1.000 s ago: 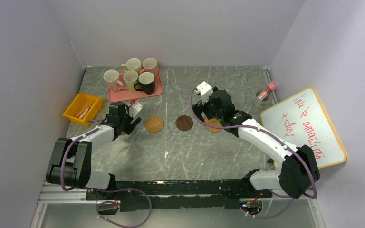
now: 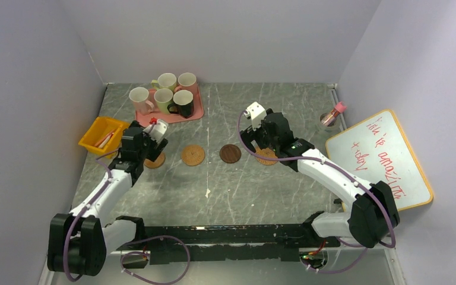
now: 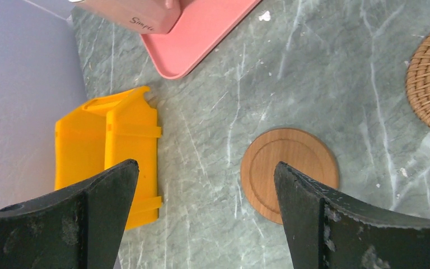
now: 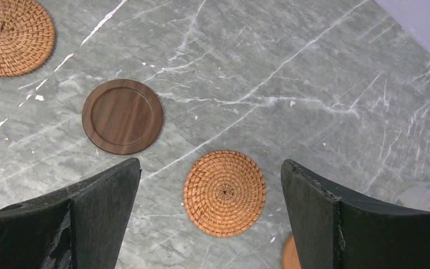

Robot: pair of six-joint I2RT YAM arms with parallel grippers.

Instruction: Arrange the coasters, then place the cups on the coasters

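Observation:
Several cups crowd a pink tray (image 2: 172, 118) at the back left: a pink cup (image 2: 140, 99) at its left end, a green cup (image 2: 164, 100) in front, and a black cup (image 2: 184, 104) with a white inside. A smooth wooden coaster (image 3: 291, 168) lies under my left gripper, which is open and empty. Rightward in the top view follow a woven coaster (image 2: 193, 155), a dark wooden coaster (image 2: 230, 154) and another woven coaster (image 4: 224, 193). Above that last one my right gripper stands open, nothing between its fingers.
A yellow bin (image 2: 99, 126) with a few items stands at the left edge. On the right, a whiteboard (image 2: 380, 159) with red writing leans beside a holder with a pink-topped object (image 2: 333, 114). The table's middle front and back right are clear.
My left arm has swung to the left and slightly farther back, uncovering more of the smooth wooden coaster. The right arm, cups and coasters have stayed put.

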